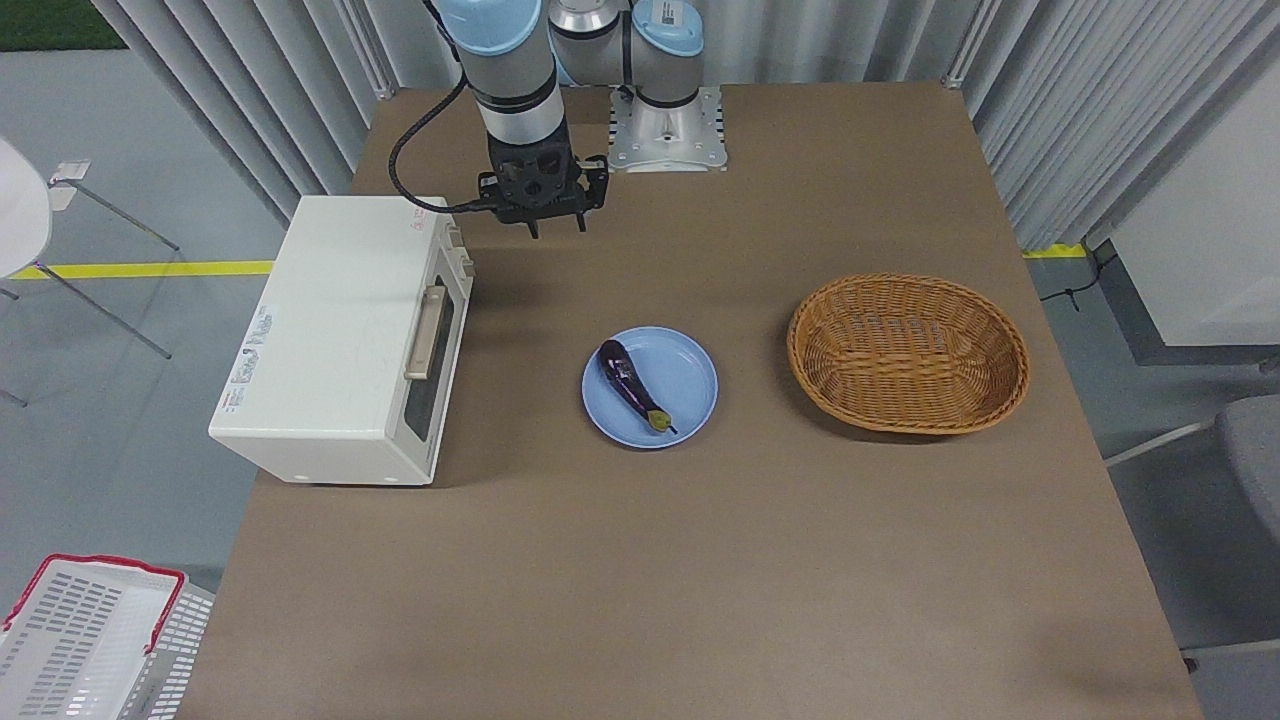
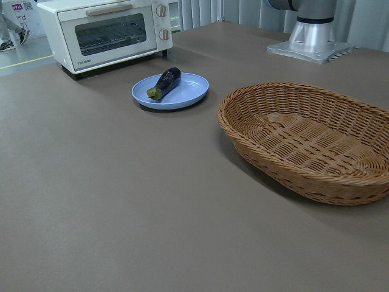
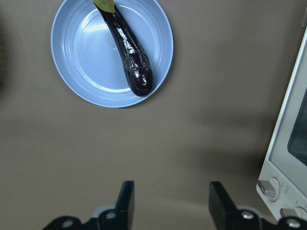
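My gripper (image 1: 558, 218) hangs above the table by the back corner of the white toaster oven (image 1: 324, 324); in the wrist view its two black fingers (image 3: 125, 201) stand wide apart with nothing between them. A dark purple eggplant (image 1: 630, 382) with a green stem lies on a light blue plate (image 1: 693, 402), which is ahead of the gripper in the wrist view. A brown wicker basket (image 1: 907, 408) stands empty to the right of the plate. The oven's door is shut.
The front half of the brown table (image 1: 696, 576) is bare. A white, red-rimmed plastic basket (image 1: 96, 636) is off the table at the lower left. Chairs stand off the table on both sides.
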